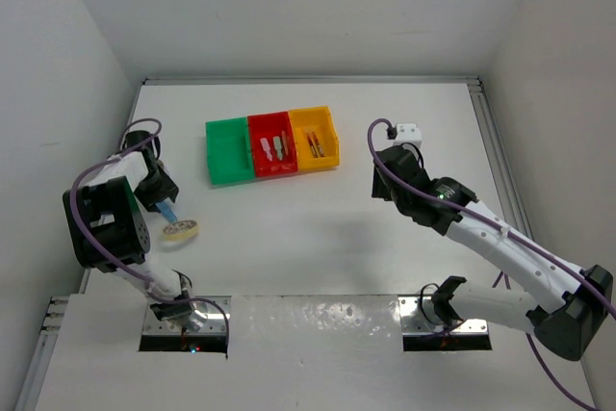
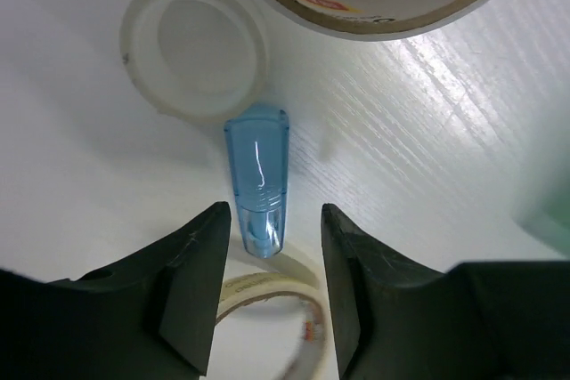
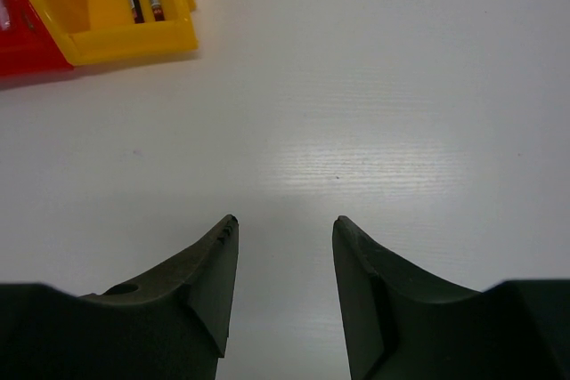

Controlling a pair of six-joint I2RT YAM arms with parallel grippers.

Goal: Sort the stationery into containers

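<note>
A blue translucent stationery piece (image 2: 259, 162) lies on the table at the left, and its narrow end shows between the fingertips of my left gripper, with space on both sides. The left fingers are open; in the top view the arm partly covers the piece (image 1: 166, 211). Below it in the left wrist view is a yellowish tape roll (image 2: 307, 340), blurred; from above, this roll (image 1: 180, 230) looks tilted. A white ring (image 2: 129, 42) touches the blue piece's upper end. Another large tape roll (image 2: 343, 24) is beyond. My right gripper stands open and empty over bare table.
Three joined bins stand at the back: an empty green bin (image 1: 228, 178), a red bin (image 1: 274, 173) with several slim items, and a yellow bin (image 1: 322, 163) holding pens. The table's middle and right are clear. The left wall is close to my left arm.
</note>
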